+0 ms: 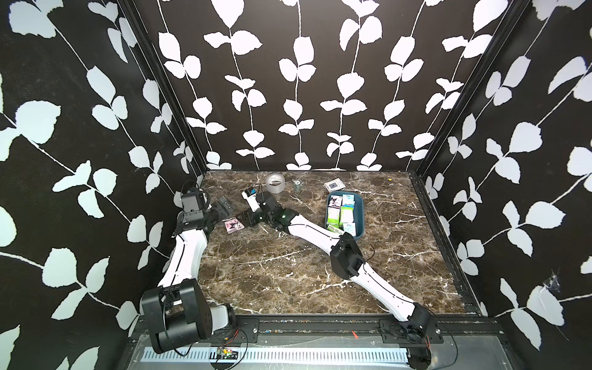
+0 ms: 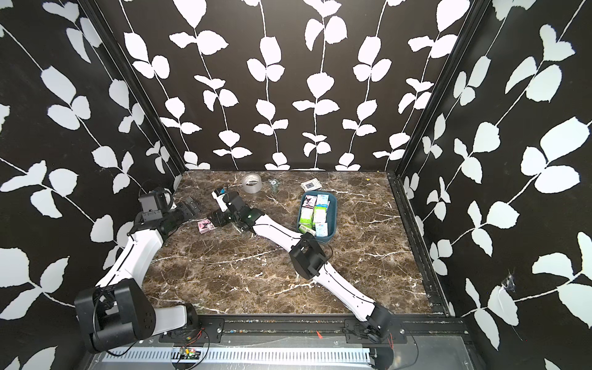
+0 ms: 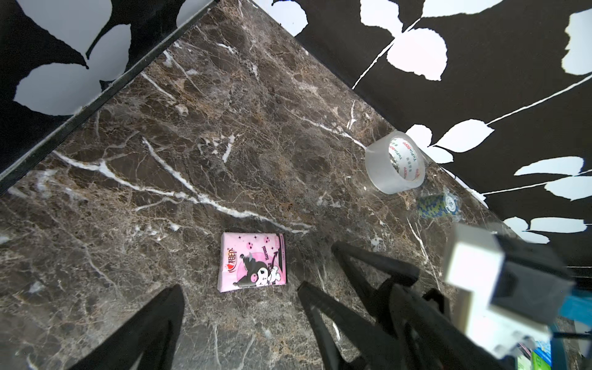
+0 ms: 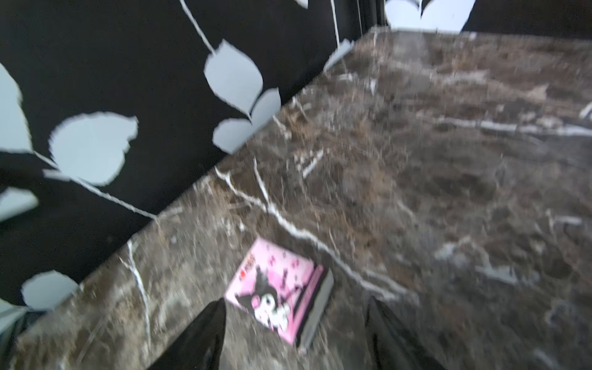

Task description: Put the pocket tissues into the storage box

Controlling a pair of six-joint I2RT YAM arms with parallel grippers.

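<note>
A pink pack of pocket tissues [image 3: 252, 261] with a black cartoon figure lies flat on the marbled table at the left. My left gripper is open above it, nothing held. From the other side my right gripper faces the same pack [image 4: 277, 291], also open and empty, with a gap between its fingertips and the pack. The right gripper's dark fingers [image 3: 376, 262] show just right of the pack in the left wrist view. The blue storage box [image 1: 360, 215], at the right, holds several white, green and blue packs.
A clear tape roll [image 1: 275, 182] and a small patterned object [image 1: 298, 185] stand near the back wall. A white card-like item [image 1: 334, 185] lies behind the box. The arms are close together around the pack. The table's front and right are otherwise free.
</note>
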